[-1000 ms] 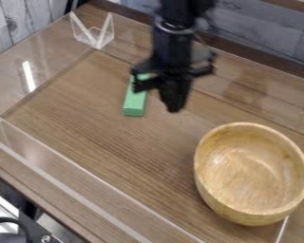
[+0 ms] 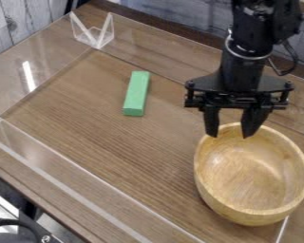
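My gripper [image 2: 231,119], black and open, hangs over the back rim of a large wooden bowl [image 2: 250,185] on the right of the camera view. Nothing shows between its fingers. The bowl looks empty. A green rectangular block [image 2: 137,93] lies on the wooden table, left of the gripper and apart from it.
A clear plastic object [image 2: 94,33] stands at the back left. The wooden table [image 2: 85,161] is clear across the left and front. White edges border the table at the left.
My gripper has moved right and toward the front, from near the green block to over the bowl's back rim. The block and bowl have stayed in place.
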